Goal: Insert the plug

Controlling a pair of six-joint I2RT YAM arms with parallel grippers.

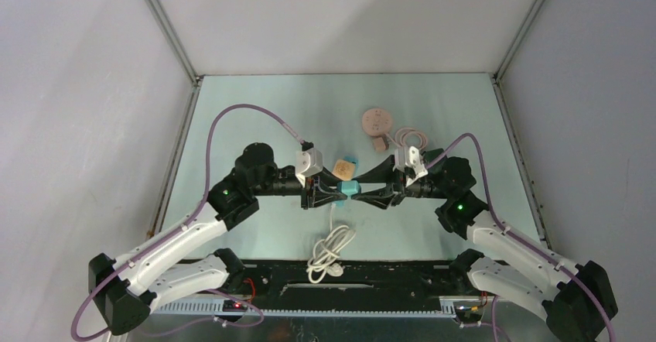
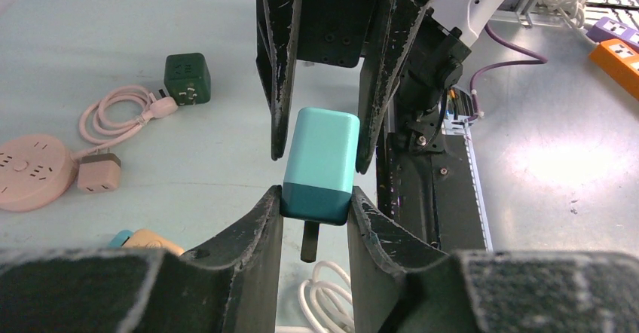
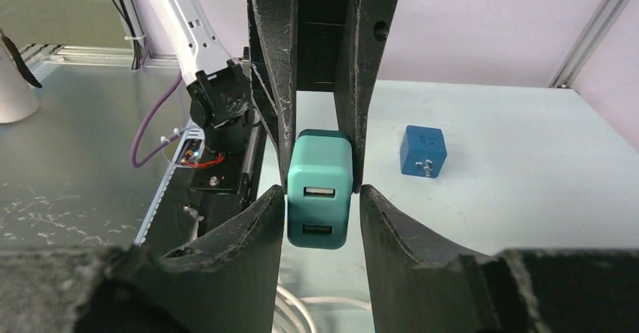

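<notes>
A small teal plug block hangs between the two grippers at the middle of the top view. My left gripper is shut on it. My right gripper faces it from the right, its fingers on either side of the block's far end and part open; whether they touch it is unclear. The right wrist view shows two slots in the block's face.
Below lie a tan block and a coiled white cable. Behind are a pink round power strip with cord and plug, a green cube and a blue cube.
</notes>
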